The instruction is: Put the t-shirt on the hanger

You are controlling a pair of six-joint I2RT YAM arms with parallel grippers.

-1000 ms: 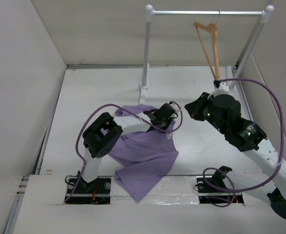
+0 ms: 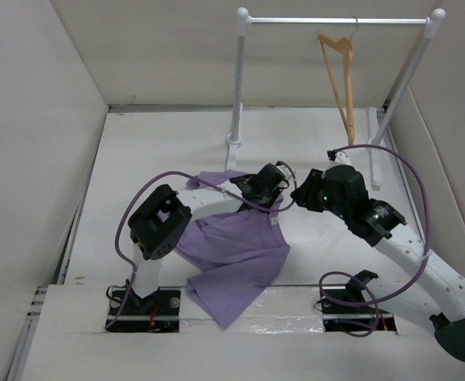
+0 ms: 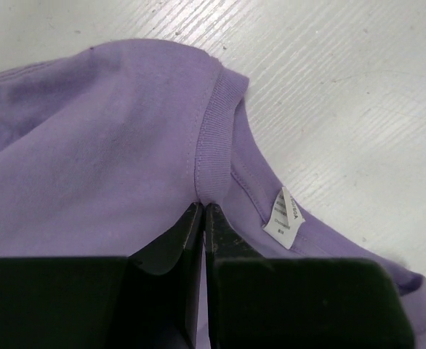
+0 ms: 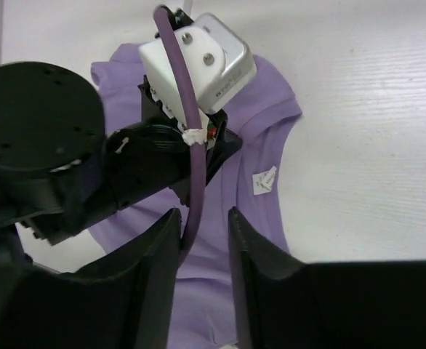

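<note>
A purple t-shirt (image 2: 232, 278) lies spread and folded on the white table, its collar and white label (image 3: 284, 218) visible in the left wrist view. My left gripper is down on the shirt at the collar's ribbed edge, shut, its fingertips on the fabric; whether cloth is pinched between them is unclear. My right gripper hovers right of the left one, open, pointing toward the shirt and the left arm. A wooden hanger (image 2: 346, 75) hangs from the rail at the back right.
A white rack with a horizontal rail (image 2: 296, 20) and two posts stands at the back. The table is clear left of the shirt and right of it below the rail. Purple cables loop over both arms.
My right arm has moved left, toward the left gripper and the shirt. The left arm and the shirt are nearly still.
</note>
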